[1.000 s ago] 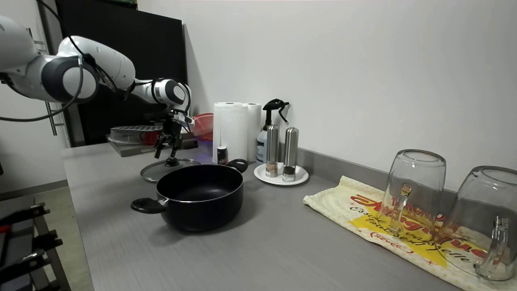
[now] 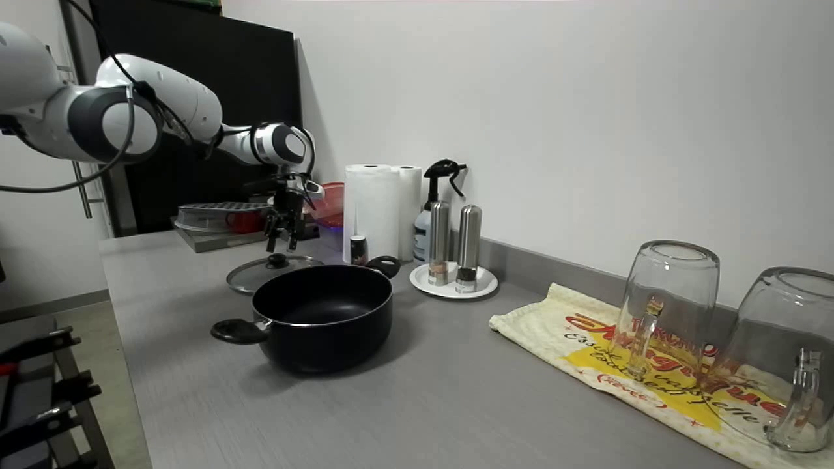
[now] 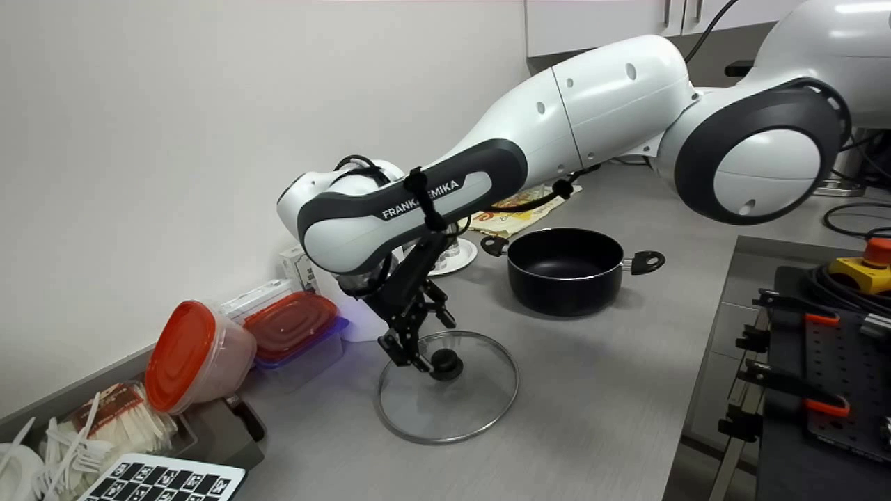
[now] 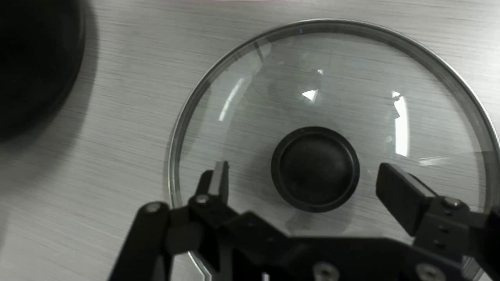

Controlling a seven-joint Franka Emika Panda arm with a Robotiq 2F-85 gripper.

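Note:
A round glass lid [image 4: 262,107] with a metal rim lies flat on the counter, its black knob [image 4: 315,169] facing up. My gripper is open above the lid. In the wrist view the knob appears between the two spread fingers, a little ahead of them, with clear space on both sides. Exterior view 2 has the gripper [image 3: 426,341] just above the lid [image 3: 480,396], near the knob [image 3: 446,364]. Beside the lid stands a black two-handled pot [image 2: 328,336], uncovered and empty as far as its inside shows.
Paper towel rolls [image 2: 371,211], a spray bottle [image 2: 423,230] and a plate [image 2: 485,286] with two grinders line the wall. Glass mugs [image 2: 664,312] stand upside down on a cloth [image 2: 539,324]. Plastic containers [image 3: 203,355] sit near the wall. The counter's front is free.
In exterior view 1 my gripper has shifted right and slightly up, and its wrist has turned. The lid and pot are where they were.

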